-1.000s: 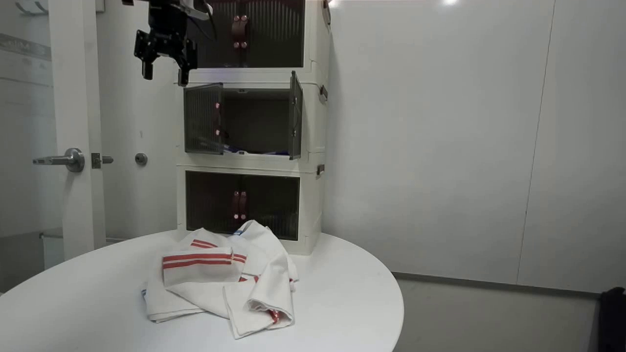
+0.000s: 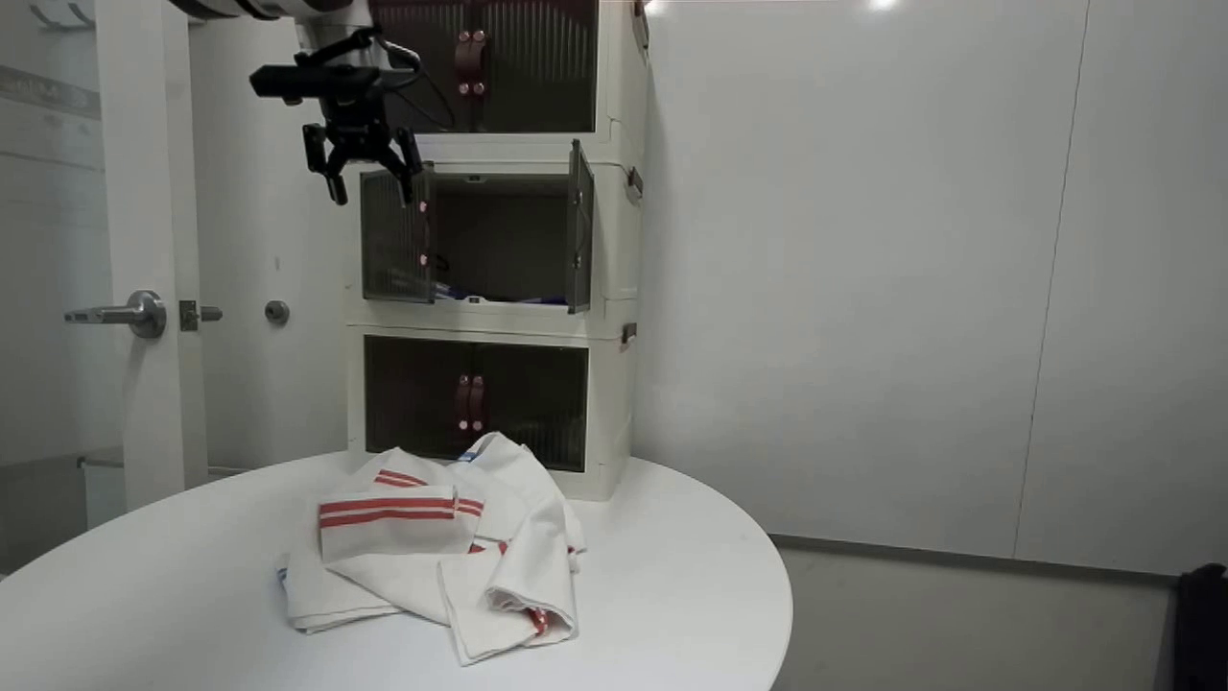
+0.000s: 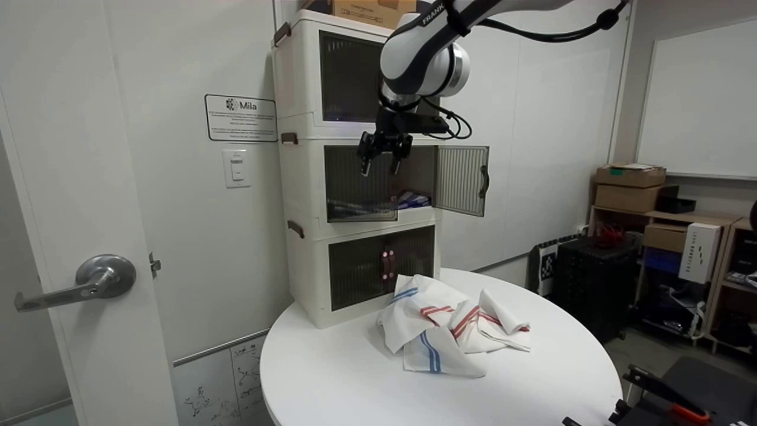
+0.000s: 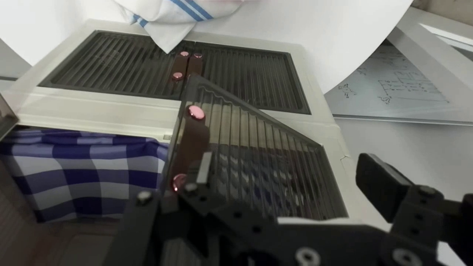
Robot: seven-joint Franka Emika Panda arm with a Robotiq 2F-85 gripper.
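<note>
My gripper hangs open in front of the cabinet's middle compartment, near its left door. In the second exterior view the gripper is above the table at that door's height. One fingertip appears beside the door's brown handle in the wrist view; whether they touch is unclear. The other finger is far off to the right, with the ribbed door between them in the picture. That door stands partly ajar, while the right door is swung wide. A blue-and-white checked cloth lies inside the compartment.
White towels with red and blue stripes lie crumpled on the round white table, by the closed lower compartment. The upper doors are closed. Bare wall lies right of the cabinet.
My gripper has come down and moved right in the first exterior view, now overlapping the left middle door's top edge. The left door looks slightly shifted; the towels lie as before.
</note>
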